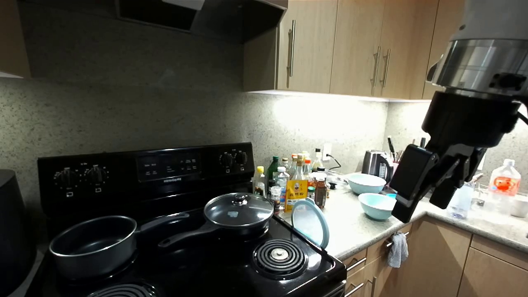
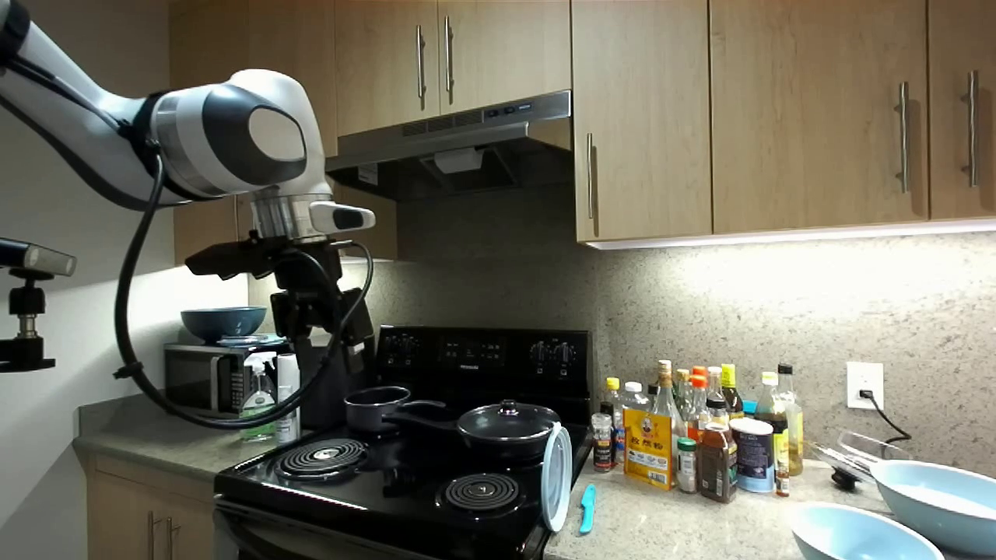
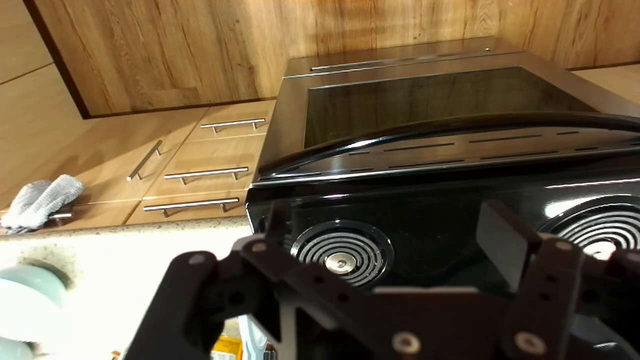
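Note:
My gripper stands open, its two fingers wide apart with nothing between them in the wrist view. In exterior view 1 the gripper (image 1: 421, 207) hangs in the air at the right, in front of the counter. Below it in the wrist view are the black stovetop and a coil burner (image 3: 340, 262). A lidded frying pan (image 1: 238, 213) rests on a rear burner with its handle toward the left. Left of it sits an open dark pot (image 1: 94, 247). A round pale-blue-rimmed lid (image 1: 310, 225) leans at the stove's right edge.
Several bottles and a yellow packet (image 2: 649, 448) crowd the counter right of the stove. A turquoise knife (image 2: 587, 509) lies before them. Two light-blue bowls, the nearer bowl (image 1: 378, 206) among them, stand farther right. A range hood (image 2: 448, 140) overhangs the stove.

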